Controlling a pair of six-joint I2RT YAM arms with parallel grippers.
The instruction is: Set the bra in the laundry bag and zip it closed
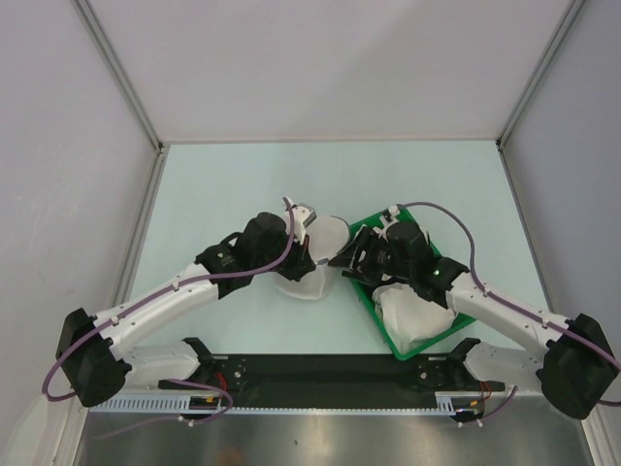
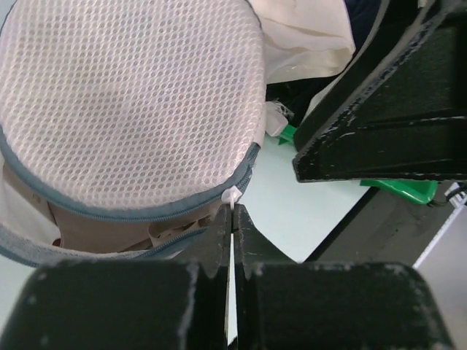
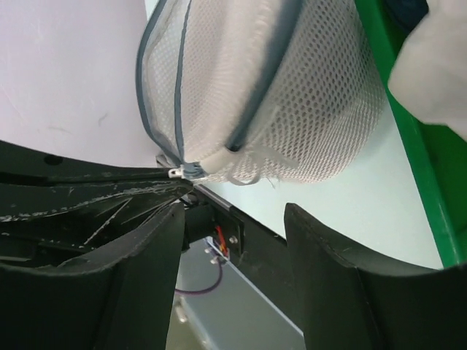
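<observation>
The white mesh laundry bag lies on the table with its grey zip edge half open; in the left wrist view its mesh lid shows tan fabric inside. My left gripper is shut at the zip edge, the small white zipper pull at its tips. My right gripper is open above the bag's zip end, where a pale tab shows, with nothing between its fingers. Its dark body fills the upper right of the left wrist view.
A green tray with white cloths and dark cloth stands right of the bag, partly under my right arm. The table's back and far left are clear.
</observation>
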